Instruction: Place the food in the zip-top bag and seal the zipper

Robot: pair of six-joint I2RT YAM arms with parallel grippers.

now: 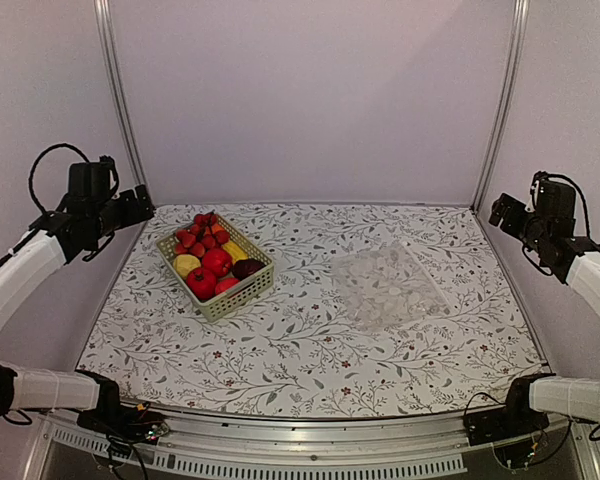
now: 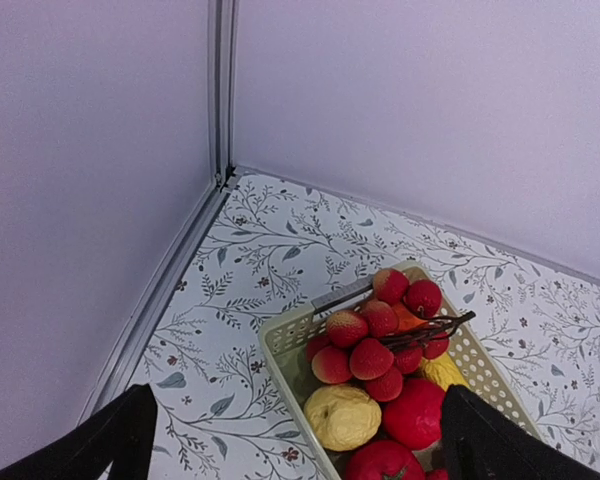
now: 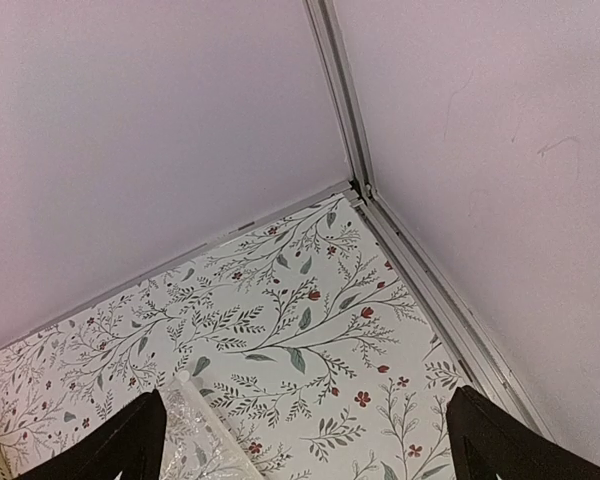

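A pale plastic basket (image 1: pixel 238 299) of food sits left of centre: red tomatoes (image 1: pixel 201 281), a lumpy yellow fruit (image 2: pixel 342 415), strawberry-like red fruits (image 2: pixel 370 358), something yellow (image 2: pixel 442 370) and dark items (image 1: pixel 247 268). A clear zip top bag (image 1: pixel 385 288) lies flat on the right half of the table, also partly seen in the right wrist view (image 3: pixel 205 440). My left gripper (image 1: pixel 136 206) is raised at the left, above and outside the basket, open and empty. My right gripper (image 1: pixel 506 212) is raised at the right, away from the bag, open and empty.
The floral table (image 1: pixel 310 370) is clear along the front, at the back and between basket and bag. Pale walls (image 1: pixel 320 100) with metal corner rails enclose it at back and sides.
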